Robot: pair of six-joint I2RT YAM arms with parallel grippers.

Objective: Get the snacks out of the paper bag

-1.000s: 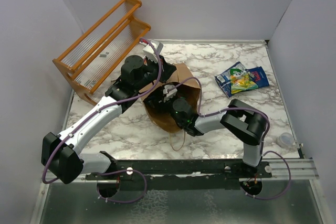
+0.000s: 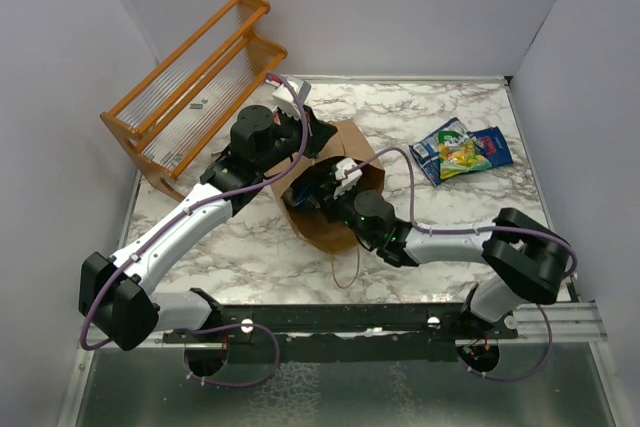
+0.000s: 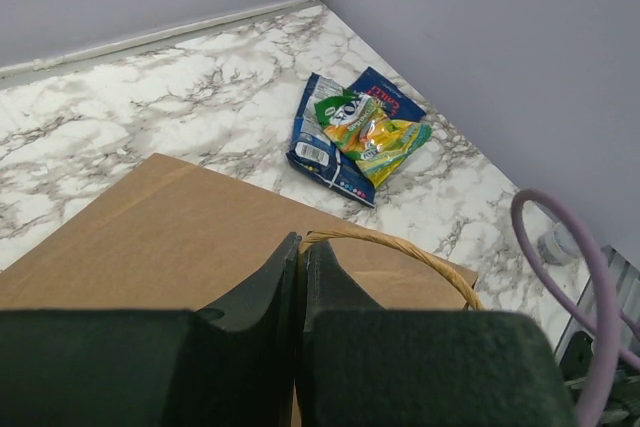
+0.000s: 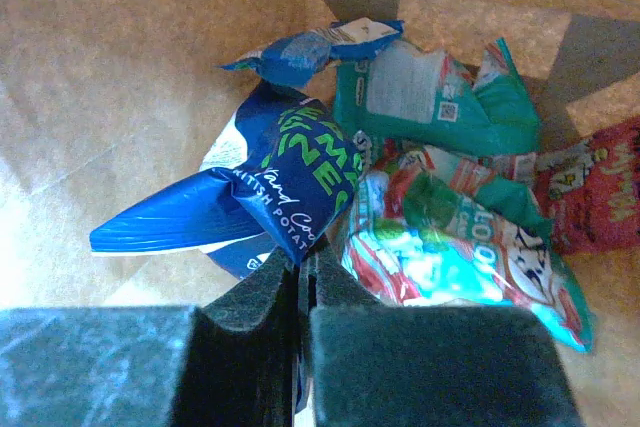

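The brown paper bag [image 2: 352,139] lies open in the middle of the table, mouth toward the front. Inside it, my right gripper is shut on the gathered edge of a dark blue crisp packet [image 4: 285,162]. Around that packet in the bag are a smaller blue packet [image 4: 300,52], a green packet [image 4: 440,102], a green-and-red sweets packet [image 4: 450,237] and a red packet [image 4: 597,190]. My left gripper is shut on the twisted rope handle [image 3: 390,243] at the bag's upper side. In the top view the bag's inside is dark and partly covered by my arms.
Blue packets [image 2: 427,156] with a yellow-green one [image 2: 462,151] on top lie on the table at the right. A wooden rack [image 2: 190,77] leans at the back left. A clear round container [image 3: 558,244] stands at the right edge. Bare table lies between bag and packets.
My right forearm has swung right. The packet has shifted from under the smaller blue one. The left arm stays put.
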